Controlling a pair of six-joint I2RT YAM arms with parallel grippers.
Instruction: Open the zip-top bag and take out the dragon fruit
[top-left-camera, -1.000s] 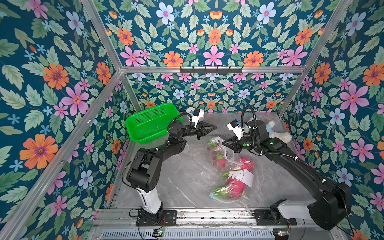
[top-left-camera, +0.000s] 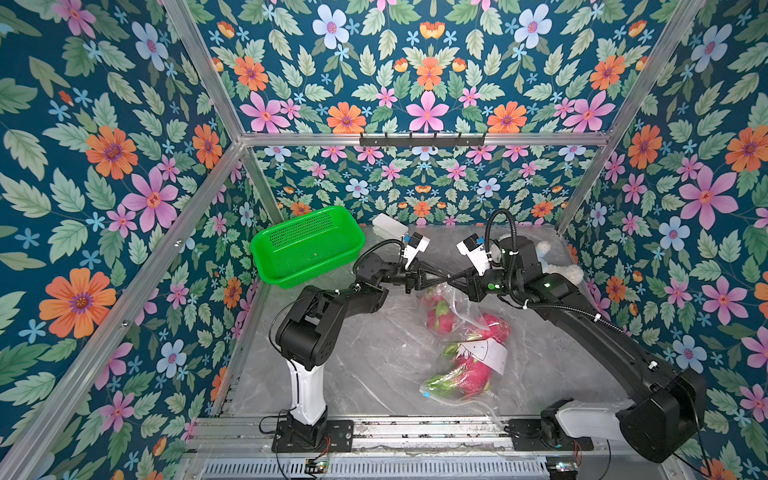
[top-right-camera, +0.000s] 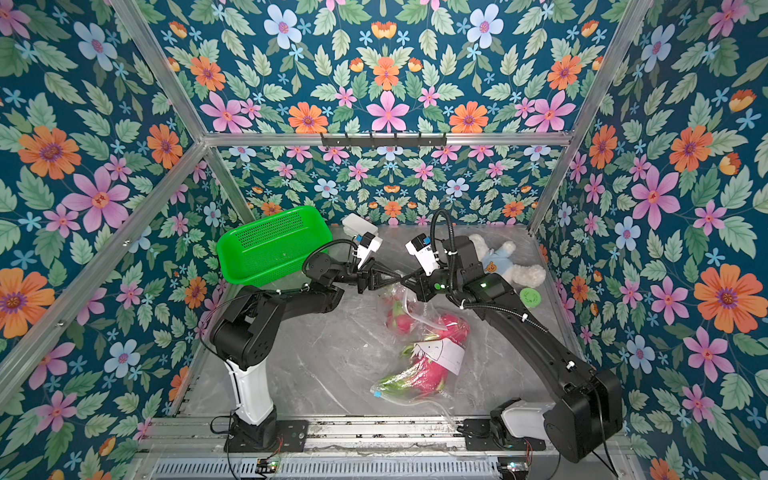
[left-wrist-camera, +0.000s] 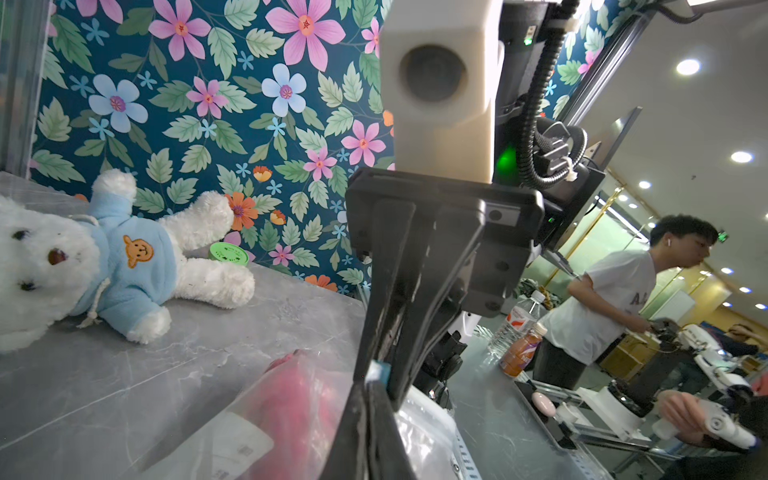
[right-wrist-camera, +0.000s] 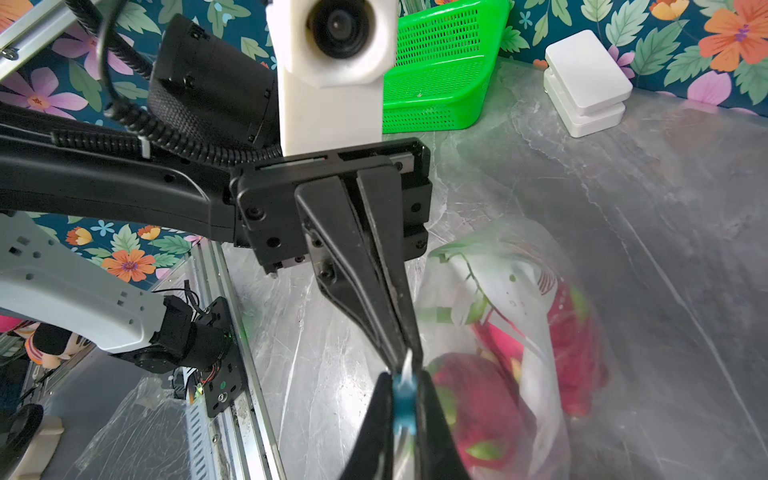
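Note:
My two grippers meet fingertip to fingertip above the rear clear bag of dragon fruit (right-wrist-camera: 496, 408), on a small blue zip tab (right-wrist-camera: 405, 400) with white plastic at the bag's top. My left gripper (top-left-camera: 444, 274) is shut, its tips at the tab. My right gripper (top-right-camera: 405, 281) has its fingers closely round the tab; how firmly they grip cannot be seen. A second bag with dragon fruit and a white label (top-left-camera: 468, 376) lies nearer the front.
A green basket (top-left-camera: 308, 246) stands at the back left, beside a white block (right-wrist-camera: 588, 76). A white teddy in blue lies at the back right. The front left of the table is clear.
My left gripper has moved right and down to meet my right gripper's tips above the bag, and has shut. The right arm has moved slightly.

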